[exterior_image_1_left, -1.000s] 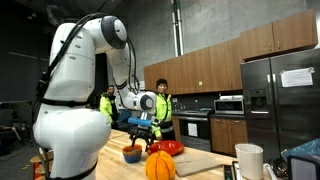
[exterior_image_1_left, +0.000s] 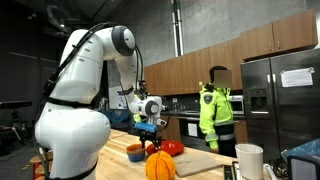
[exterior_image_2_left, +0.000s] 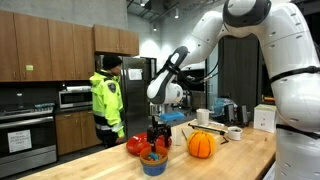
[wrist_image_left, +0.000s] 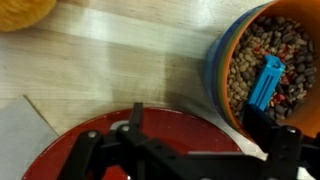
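My gripper is over the table, its two black fingers spread apart in the wrist view, with nothing seen between them. At the right finger's side is a blue pot (wrist_image_left: 212, 78) full of brown and dark bean-like pieces. A bright blue stick-like piece (wrist_image_left: 266, 82) lies on top of them, its lower end close to that finger; whether they touch is unclear. Beneath the gripper shows a round red dish (wrist_image_left: 75, 150). From outside, the blue pot (exterior_image_2_left: 153, 167) stands near the front of the table, just below the arm's end.
An orange ball-like object (exterior_image_1_left: 160, 166) is close to the arm's base, and a white canister (exterior_image_1_left: 249, 160) stands to the right. Wooden tabletop (wrist_image_left: 110, 60) shows bare beside the pot. A person in a yellow jacket (exterior_image_1_left: 215, 115) is behind the table.
The person in the yellow jacket has walked rightward behind the arm in exterior view 1. My arm has moved a little to the right in exterior view 1, and the pot has too, while the dish remains in place.
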